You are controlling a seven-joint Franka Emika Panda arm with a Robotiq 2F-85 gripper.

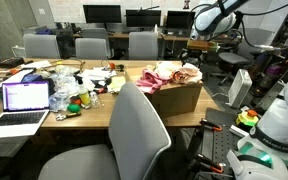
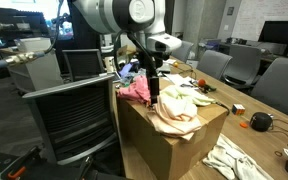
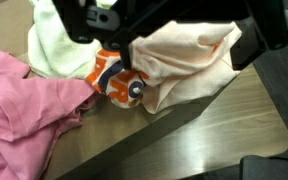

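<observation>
My gripper is open above a heap of cloths, its dark fingers [image 3: 110, 20] spread wide at the top of the wrist view. Below and between them lies a peach cloth [image 3: 189, 58]; contact cannot be told. An orange and white patterned cloth [image 3: 114, 82] sits beside it, with a pale cloth [image 3: 59, 42] and a pink cloth [image 3: 19, 112] to the left. In the second exterior view, the peach cloth [image 2: 176, 116] drapes over the near corner of a brown box [image 2: 159, 155], and the pink cloth [image 2: 136, 91] lies behind the arm.
A wooden table [image 1: 104, 118] carries a laptop [image 1: 22, 105] and several small items. An empty grey chair [image 1: 134, 130] stands in front of it. White cloths [image 2: 234, 160] lie on the table beside the box.
</observation>
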